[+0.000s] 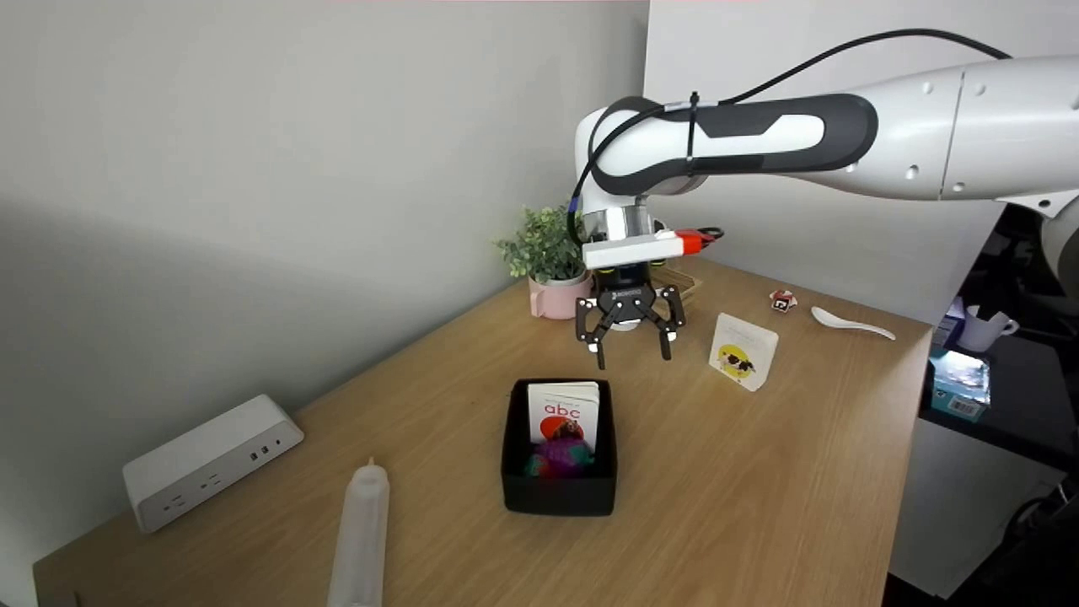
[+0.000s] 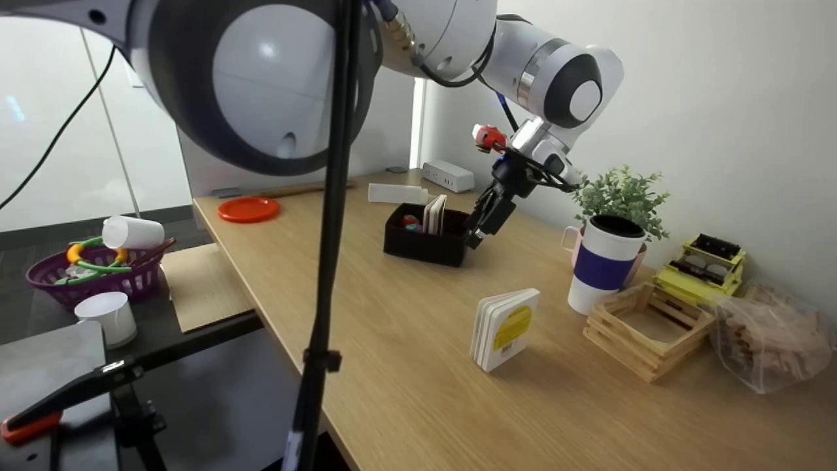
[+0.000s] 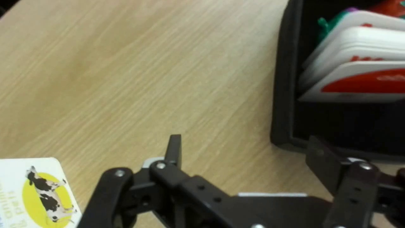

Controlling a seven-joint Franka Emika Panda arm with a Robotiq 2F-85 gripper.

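Observation:
My gripper (image 1: 633, 356) stands open above the table, its fingers pointing down and nothing between them. It hangs just behind the black box (image 1: 558, 495) in exterior view 1; in the wrist view the box's corner (image 3: 283, 140) is close to one finger. Inside the box, white board books (image 1: 563, 410) with "abc" on the cover stand upright, and a purple, green and red item (image 1: 558, 459) lies in front of them. Another board book (image 2: 506, 330), with a cow on a yellow spot (image 3: 47, 197), stands on the table apart from the gripper.
Toward the wall are a pink pot with a plant (image 1: 559, 293), a white and blue cup (image 2: 604, 267), a wooden crate (image 2: 651, 330) and a bagged bundle (image 2: 773, 337). A white spoon (image 1: 851, 323) lies at the far end. A clear bottle (image 1: 361, 536) and power strip (image 1: 212, 460) are leftward.

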